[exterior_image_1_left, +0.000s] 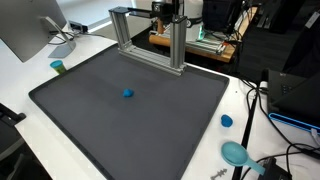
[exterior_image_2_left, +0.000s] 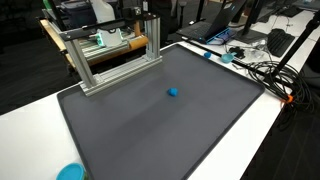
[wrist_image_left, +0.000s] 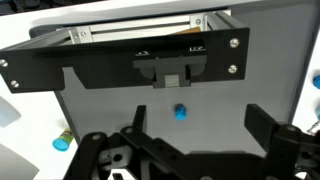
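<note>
My gripper is open in the wrist view, its two black fingers wide apart with nothing between them. Ahead of it lies a small blue object (wrist_image_left: 180, 112) on the dark grey board (wrist_image_left: 225, 140). Both exterior views show that blue piece too, alone on the board. A black panel with a latch (wrist_image_left: 170, 70) spans the upper wrist view, part of the metal-framed box (exterior_image_1_left: 150, 58) standing at the board's edge. In the exterior views the gripper's fingers cannot be made out clearly at the top.
A green container with a blue top (exterior_image_1_left: 58, 67) stands off the board on the white table. Past another side are a blue item (exterior_image_1_left: 227, 121) and a turquoise dish-like item (exterior_image_1_left: 240, 156). Cables (exterior_image_2_left: 285, 80) lie beyond the board. Most of the board is clear.
</note>
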